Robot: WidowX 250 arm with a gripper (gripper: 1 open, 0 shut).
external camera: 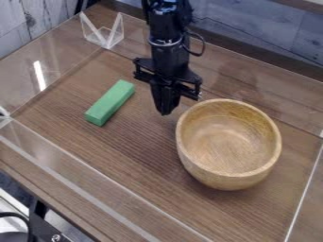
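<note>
The black robot arm reaches down from the top centre to its gripper (167,96), which hangs low over the wooden table just above and left of a round beige bowl (228,142). A green block (110,102) lies on the table to the left of the gripper. The fingers point down; whether they are open or shut, or hold anything, is too small to tell.
The wooden table (113,189) is largely clear at the front and left. A white wire-like object sits at the far left edge, and a dark cable shows at the lower left corner. A dark board runs along the back right.
</note>
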